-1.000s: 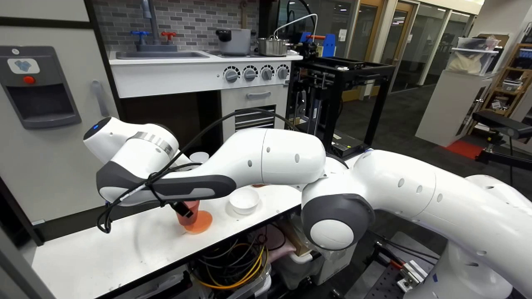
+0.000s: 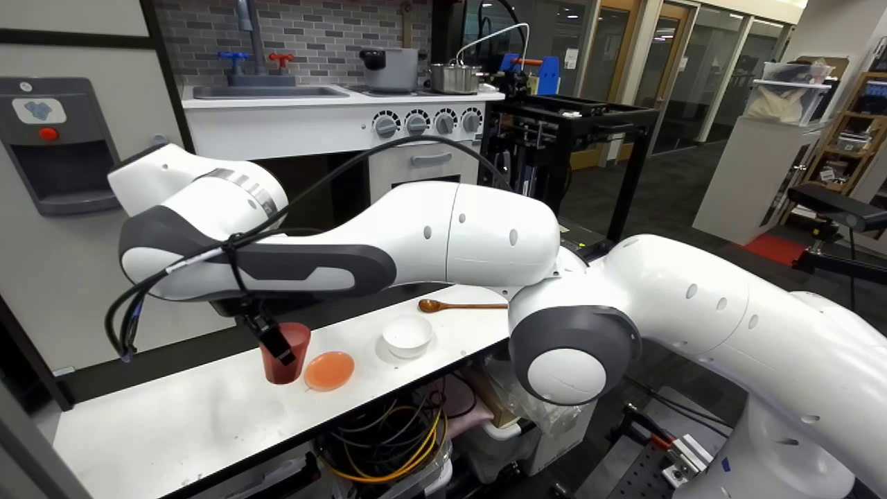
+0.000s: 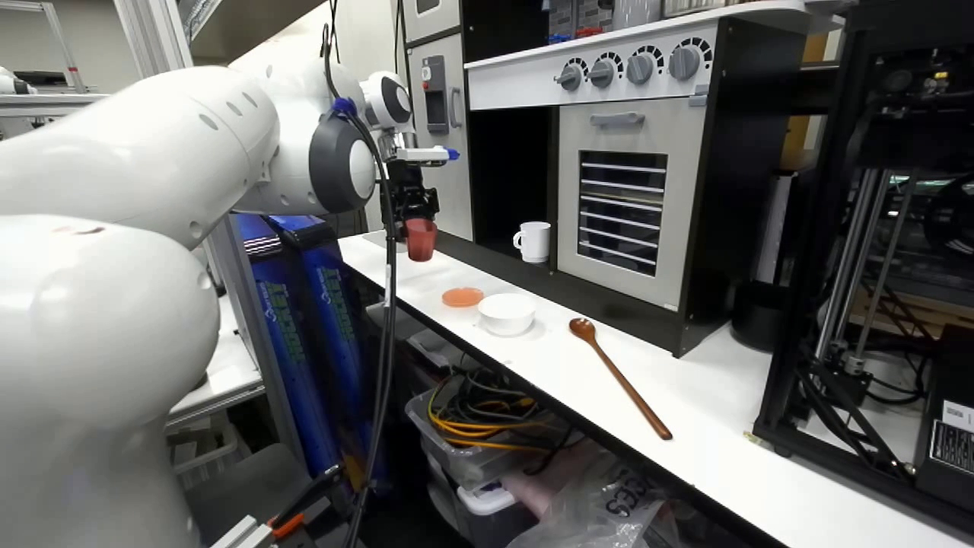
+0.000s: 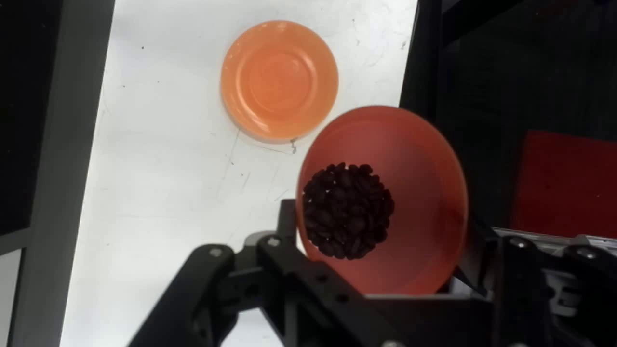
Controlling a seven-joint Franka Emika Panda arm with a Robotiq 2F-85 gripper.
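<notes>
My gripper is shut on a translucent red cup (image 4: 413,214), one finger on either side of it. Dark beans (image 4: 347,211) lie in the bottom of the cup, as the wrist view shows. The second exterior view has the cup (image 3: 420,241) raised above the white table and upright or nearly so. An orange plate (image 4: 281,81) lies flat and empty on the table, off to one side beneath the cup. Beside that plate (image 3: 463,297) stands a white bowl (image 3: 507,313), whose inside looks empty from here.
A wooden spoon (image 3: 621,379) rests on the table past the bowl. Close to the toy oven (image 3: 630,201) stands a white mug (image 3: 533,242). Left of the plate, the white table (image 2: 191,407) is bare. Its front edge drops to bins of cables (image 2: 391,432).
The arm has risen and moved left in the first exterior view, taking the red cup from over the orange plate to its left. Plate and bowl stayed put.
</notes>
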